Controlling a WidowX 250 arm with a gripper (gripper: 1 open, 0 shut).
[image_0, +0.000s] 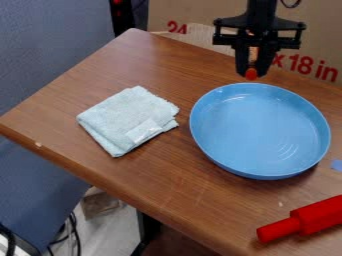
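My black gripper (251, 60) hangs over the back of the table, above the far rim of a blue plate (259, 130). A small red object (251, 73) shows at its fingertips; whether it is held between them is hard to tell. A folded pale cloth (127, 120) lies left of the plate. A red cylinder (310, 217), apparently a rolling pin, lies at the front right.
A cardboard panel (187, 18) stands behind the wooden table (114, 60). The table's back left and front middle are bare. Cables lie below at the lower left.
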